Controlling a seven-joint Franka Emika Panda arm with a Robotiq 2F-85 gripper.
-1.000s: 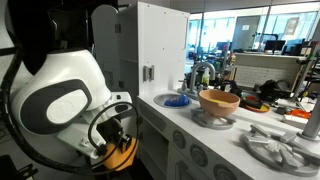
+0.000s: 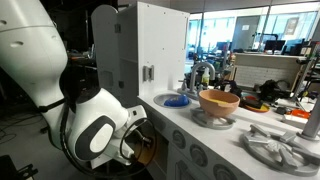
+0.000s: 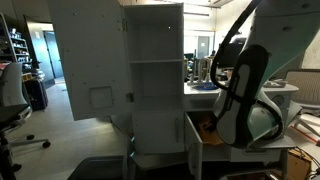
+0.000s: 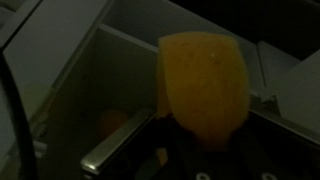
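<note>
In the wrist view a soft-looking yellow-orange thing rises between the fingers of my gripper, which is shut on it. Poor light there hides most of the fingers. Below the arm, orange shows at the drawer in exterior view 2 and low beside the counter front in exterior view 1. The gripper points down into this dark, open-topped space; whether the orange thing touches its bottom I cannot tell. A dim orange patch lies deeper inside.
A tall white cabinet stands open with empty shelves. On the counter are an orange bowl, a blue item by the sink and stove grates. Counter fronts and drawer walls lie close around the gripper.
The arm has swung away from the camera and to the right in exterior view 1, carrying the orange thing. Less of that thing shows there now.
</note>
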